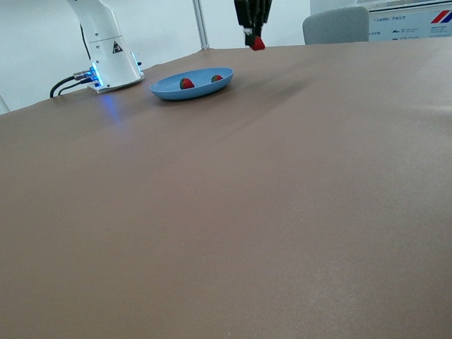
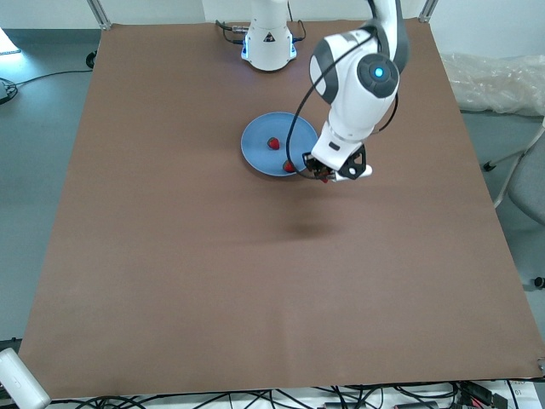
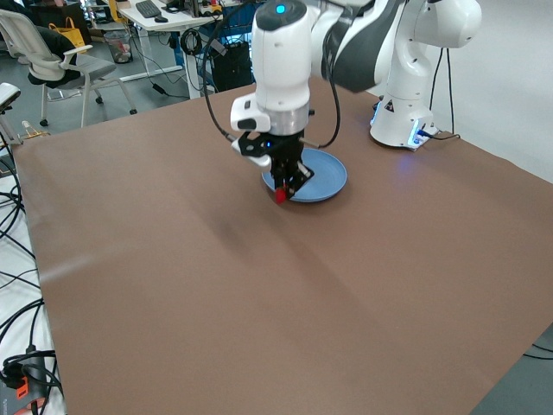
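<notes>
A blue plate on the brown table holds two red strawberries, one toward its middle, the other near its rim. My gripper is in the air beside the plate, in front of it in the right view, with a red strawberry at its fingertips. In the top view only the dark lower part of the gripper shows, shut on that red piece; in the left view it is partly hidden by the white wrist housing and a cable.
The brown tabletop is clear across its front and sides. The white robot base stands at the back. Cables run along the table's edge, and a grey chair stands beyond it.
</notes>
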